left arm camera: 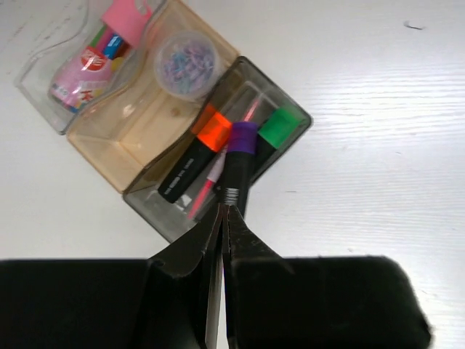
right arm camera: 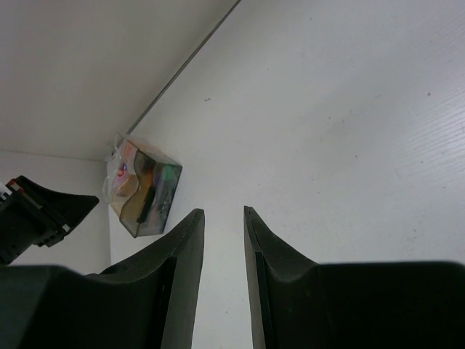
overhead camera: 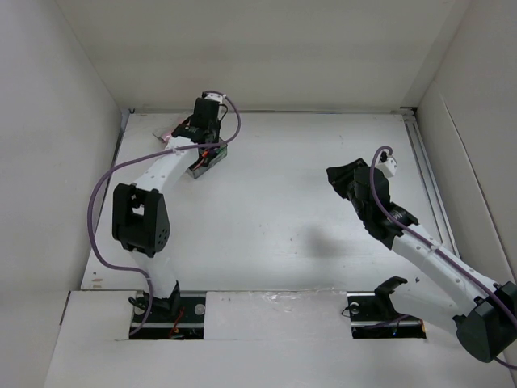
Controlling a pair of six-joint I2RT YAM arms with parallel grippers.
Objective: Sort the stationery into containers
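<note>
A three-part organizer sits at the back left. In the left wrist view its dark compartment [left arm camera: 153, 204] holds orange [left arm camera: 186, 163], purple [left arm camera: 240, 153] and green [left arm camera: 277, 129] capped markers and a pink pen; the beige compartment [left arm camera: 132, 142] has a tub of clips [left arm camera: 187, 64]; the clear one holds pink items [left arm camera: 82, 75]. My left gripper is shut over the dark compartment, nothing visible between its fingers; its tips partly cover the purple marker's lower end. My right gripper stands open and empty at the right, far from the organizer.
The table [overhead camera: 275, 218] is clear through the middle and right. White walls enclose it at the back and sides, with metal rails along the side edges.
</note>
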